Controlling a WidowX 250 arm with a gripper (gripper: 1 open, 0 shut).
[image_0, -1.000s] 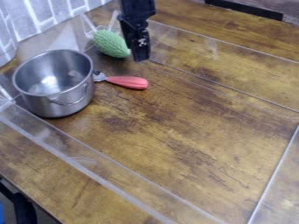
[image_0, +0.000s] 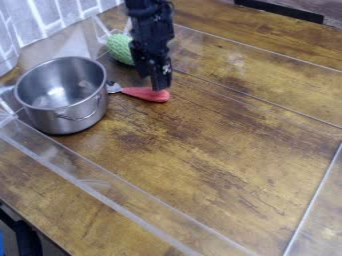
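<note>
My dark gripper (image_0: 156, 78) reaches down from the top centre, its tips just over a pink-red handled utensil (image_0: 147, 94) with a metal end lying on the wooden table. Whether the tips touch it or how far apart they stand is hard to tell. A steel pot (image_0: 60, 94) sits to the left. Behind the gripper, partly hidden by it, lies a green bumpy object (image_0: 118, 48).
The wooden table (image_0: 227, 170) is clear across the right and front. Clear strips or panels run along its left and right parts. A pale wall or fence (image_0: 47, 25) stands at the back left.
My gripper has moved down and toward the front, from beside the green object to just over the pink-red utensil. The other things look unmoved.
</note>
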